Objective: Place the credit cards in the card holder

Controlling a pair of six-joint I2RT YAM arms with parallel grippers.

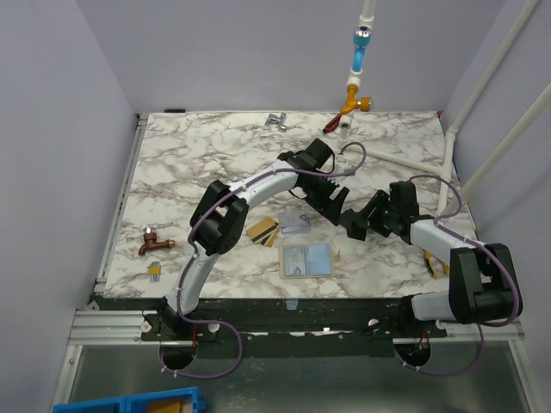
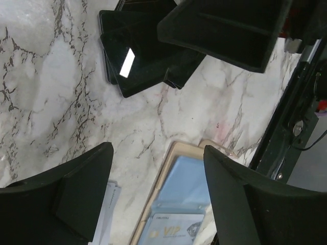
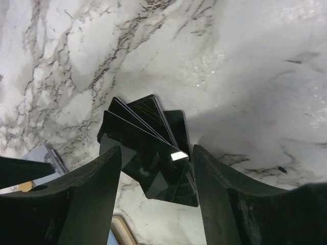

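Observation:
Several black cards (image 1: 354, 224) lie fanned on the marble table in an overlapping pile. In the right wrist view the pile (image 3: 145, 148) shows between and just past the spread fingers of my open right gripper. My left gripper is open and empty, just left of the pile. The tan-framed card holder (image 1: 306, 276) lies nearer the table's front edge; in the left wrist view its blue pocket (image 2: 185, 181) and a card marked VIP (image 2: 171, 229) show. Gold cards (image 1: 258, 228) and silver cards (image 1: 294, 221) rest behind it to the left.
My two grippers are close together around the black cards, with a right gripper finger (image 2: 225, 30) crossing the left wrist view. White pipes (image 1: 405, 161) and a yellow tap (image 1: 351, 103) stand at the back right. A brown tap (image 1: 155, 242) sits far left.

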